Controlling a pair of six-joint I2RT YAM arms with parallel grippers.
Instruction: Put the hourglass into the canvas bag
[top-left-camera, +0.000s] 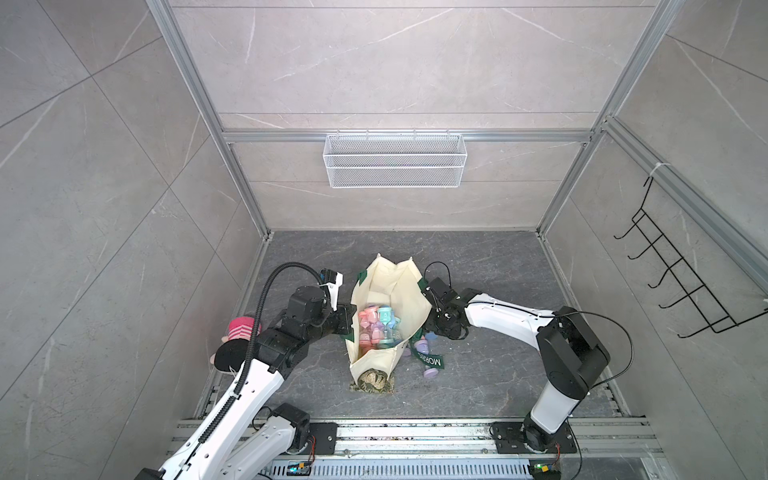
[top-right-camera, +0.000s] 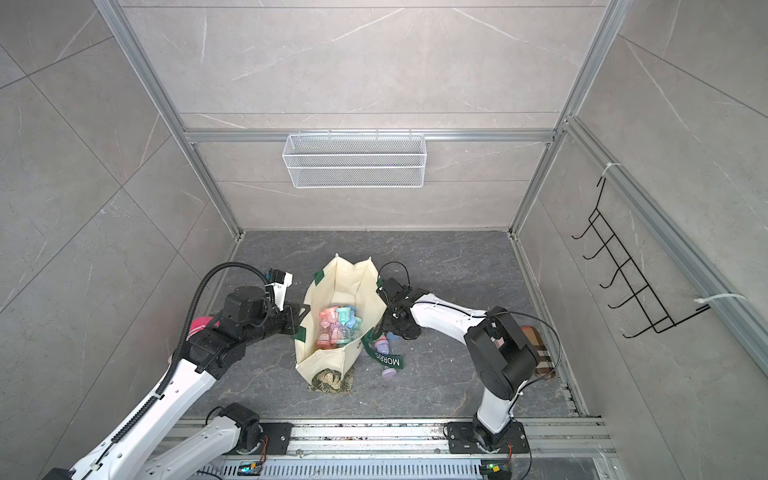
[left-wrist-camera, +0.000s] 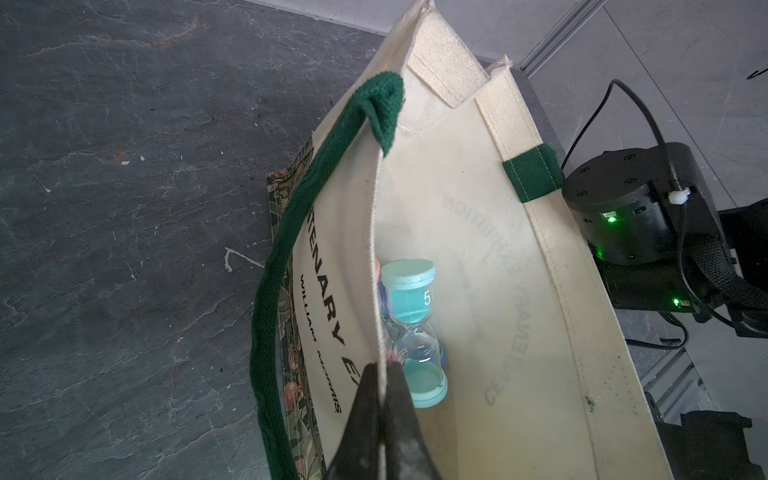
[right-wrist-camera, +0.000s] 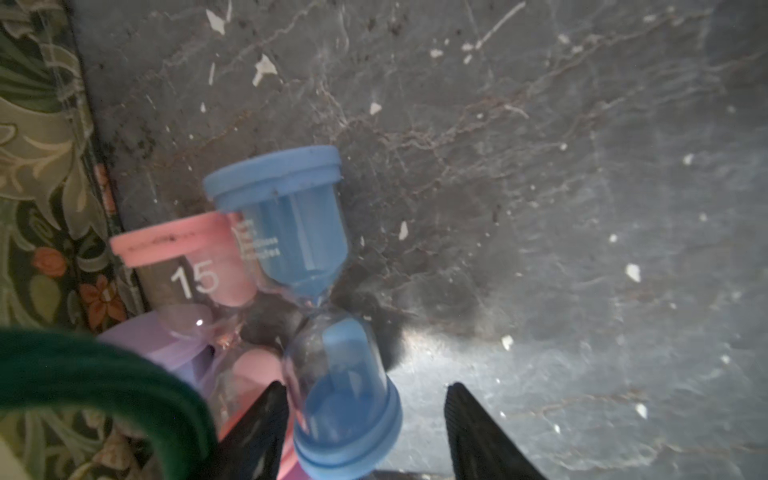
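Note:
The cream canvas bag (top-left-camera: 409, 297) stands open at the table's middle; pink, mauve and teal hourglasses (top-left-camera: 376, 329) lie inside. My left gripper is shut on the rim of the bag's left side. In the right wrist view a blue hourglass (right-wrist-camera: 300, 240) lies on the table outside the bag, beside a pink hourglass (right-wrist-camera: 196, 272) marked 15 and a purple hourglass (right-wrist-camera: 160, 340). My right gripper is open over the blue hourglass's near end, which appears between its fingers. Whether they touch it cannot be told.
The green strap (right-wrist-camera: 96, 392) hangs close to my right gripper's left finger and covers part of the purple hourglass. At far left sits a pink-and-black object (top-left-camera: 238, 340). A white wire basket (top-left-camera: 394, 160) hangs on the back wall. Bare table (right-wrist-camera: 560, 240) lies right of the blue hourglass.

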